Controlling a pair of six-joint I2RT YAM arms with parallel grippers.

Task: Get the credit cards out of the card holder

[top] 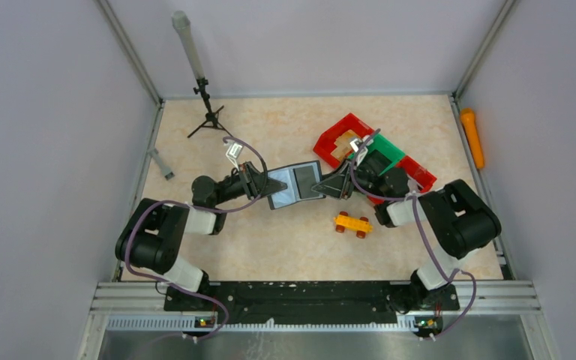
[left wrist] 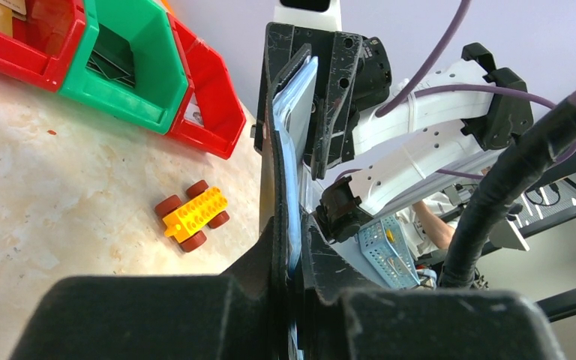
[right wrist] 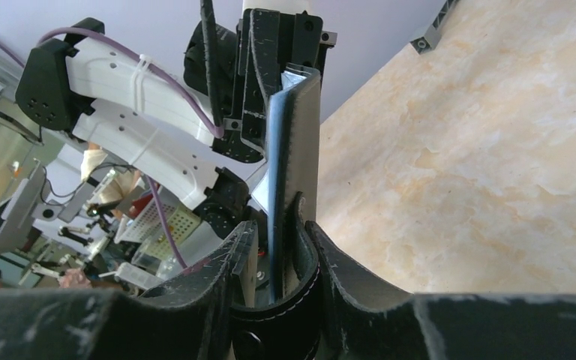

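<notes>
The card holder (top: pixel 292 184), dark with light blue and grey panels, is held in the air between both grippers. My left gripper (top: pixel 262 184) is shut on its left end; in the left wrist view its edge (left wrist: pixel 291 180) stands upright between the fingers. My right gripper (top: pixel 322 185) is at the other end, around the holder's dark edge (right wrist: pixel 294 172) in the right wrist view; whether it is fully closed on it I cannot tell. No separate card can be made out clearly in the holder.
Red (left wrist: pixel 214 105) and green (left wrist: pixel 131 82) bins stand at the back right, some holding cards or pieces. A yellow toy car (top: pixel 353 223) lies in front of them. A tripod (top: pixel 210 112) stands at the back left. The front middle of the table is clear.
</notes>
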